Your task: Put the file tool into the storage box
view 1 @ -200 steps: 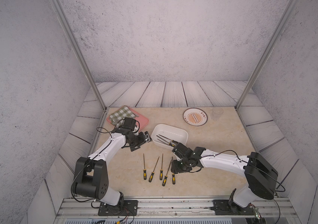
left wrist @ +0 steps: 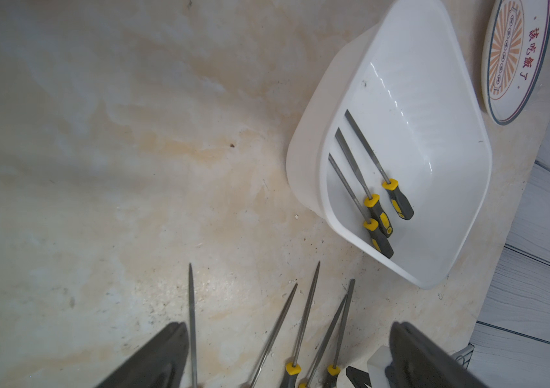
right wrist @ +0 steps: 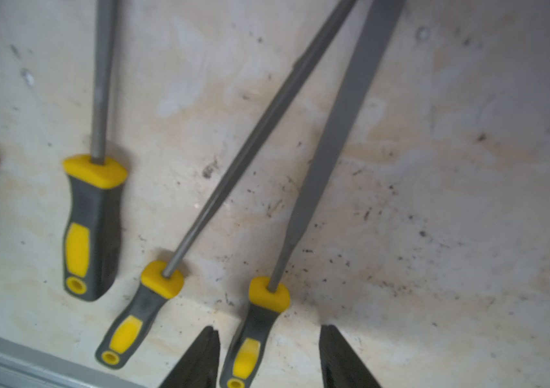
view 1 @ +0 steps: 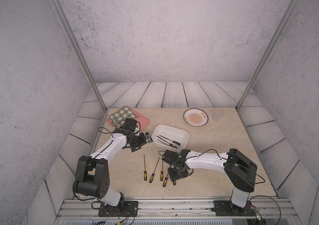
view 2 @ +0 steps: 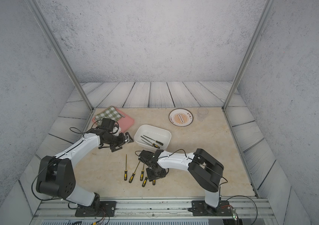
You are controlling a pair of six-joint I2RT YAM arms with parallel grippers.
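A white storage box (view 1: 180, 135) holds three files (left wrist: 380, 211) with black-yellow handles. Several more files (view 1: 152, 177) lie on the table in front of it. My right gripper is open, low over the rightmost file's handle (right wrist: 249, 352), which sits between its fingertips. My left gripper is left of the box, above the table, its fingers apart with nothing visible between them.
A pink board (view 1: 143, 120) with a checked cloth is at the back left. A printed plate (view 1: 195, 117) and a clear glass (view 1: 218, 113) stand at the back right. The table's right side is mostly clear.
My right gripper has moved leftward and toward the front, over the file handles. The left arm has stayed almost still.
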